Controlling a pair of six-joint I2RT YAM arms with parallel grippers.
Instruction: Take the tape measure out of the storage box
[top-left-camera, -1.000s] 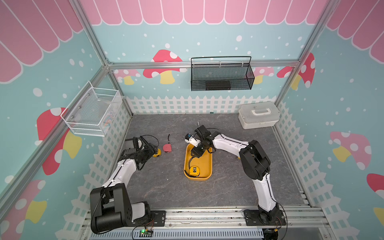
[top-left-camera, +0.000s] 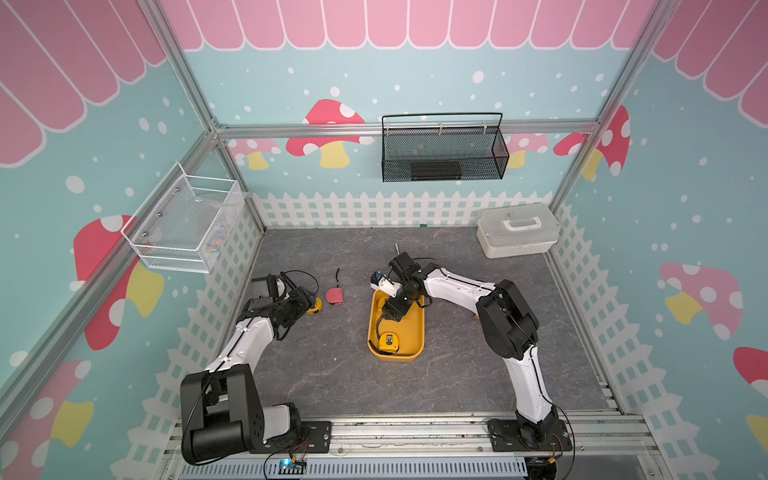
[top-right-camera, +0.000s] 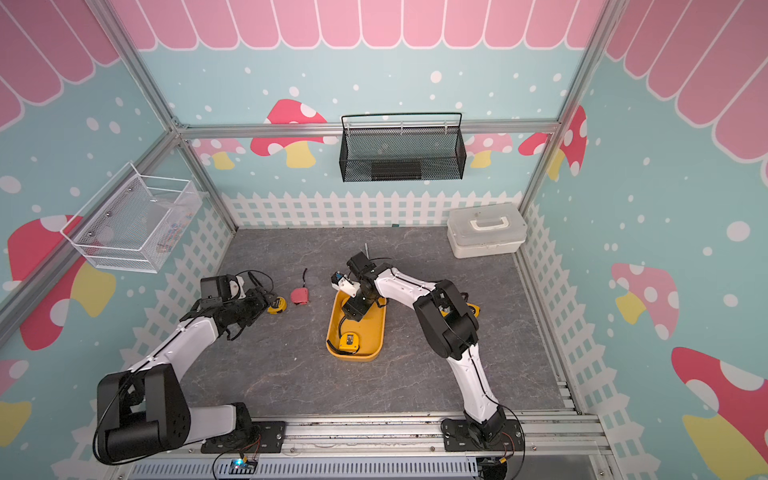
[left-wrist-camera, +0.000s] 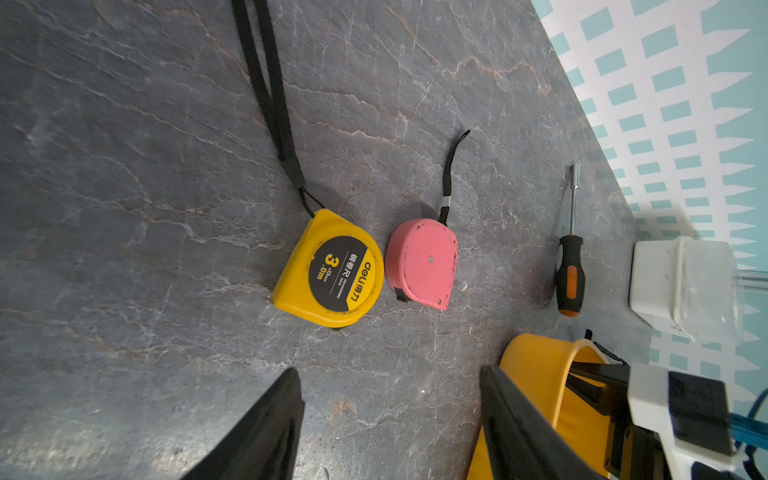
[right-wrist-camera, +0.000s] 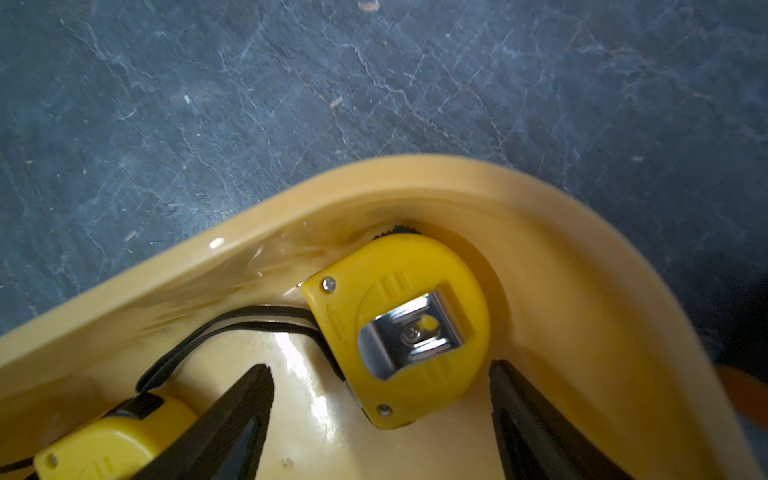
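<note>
The orange storage box (top-left-camera: 412, 354) stands mid-table, holding two yellow tape measures. One tape measure (right-wrist-camera: 432, 280) with a metal clip lies against the box wall in the right wrist view; its black strap runs toward the other tape measure (right-wrist-camera: 120, 440), partly cut off at lower left. My right gripper is open over the box, its fingers spread either side of the clip tape measure without visibly touching it. On the table at left lie a yellow tape measure (left-wrist-camera: 329, 272) and a pink one (left-wrist-camera: 422, 262). My left gripper is open and empty near them.
A screwdriver (left-wrist-camera: 569, 276) lies beyond the box, and a white lidded case (top-left-camera: 518, 232) sits at the back right. Another yellow tape measure (top-right-camera: 473, 310) is partly behind the right arm. The table's front left is clear.
The left arm and the tape measures look unmoved.
</note>
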